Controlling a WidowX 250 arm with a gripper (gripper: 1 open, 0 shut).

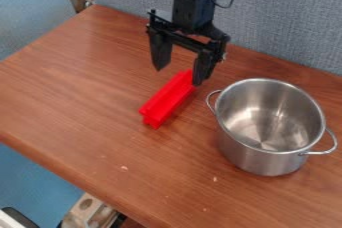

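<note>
A red oblong block (pixel 168 99) lies diagonally on the wooden table (pixel 94 112), left of a steel pot (pixel 267 142) with two side handles. My black gripper (pixel 179 58) hangs above the far end of the block, its two fingers spread apart with nothing visible between them. Whether it touches the block is hard to tell.
The pot takes up the right side of the table. The left and front of the table are bare. A grey textured wall runs along the back, and blue shows beyond the left front edge.
</note>
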